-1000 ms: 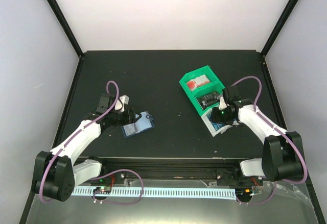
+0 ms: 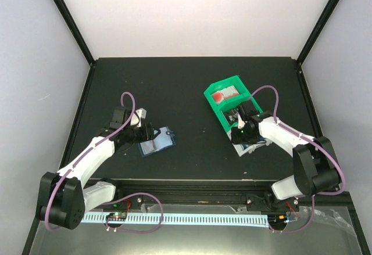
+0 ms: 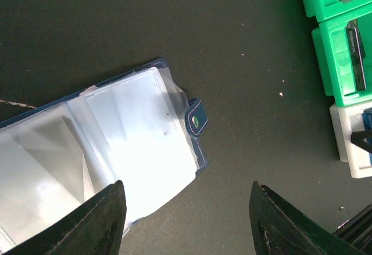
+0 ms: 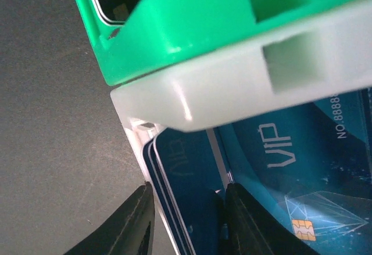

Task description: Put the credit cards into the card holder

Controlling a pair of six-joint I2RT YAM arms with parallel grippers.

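The card holder [image 3: 139,121] lies opened out on the table, with clear sleeves and a dark blue edge with a snap tab. Over it, my left gripper stands open with nothing between its fingers. Blue credit cards [image 4: 189,179] lean in the white bin [image 4: 232,83]; a larger blue card face [image 4: 279,150] shows to their right. My right gripper is part open at the bin's left side, one finger outside the leaning cards and the other over their face. Whether the fingers touch a card cannot be told.
Two green bins [image 2: 218,105] stand behind the white one. The rear one holds red and white cards [image 2: 225,94], the other dark cards [image 2: 231,116]. Between the holder and the bins, the black table [image 2: 192,104] is clear.
My right gripper has moved left across the white bin, toward its left side, and now covers more of it. The left arm and the card holder have stayed still.
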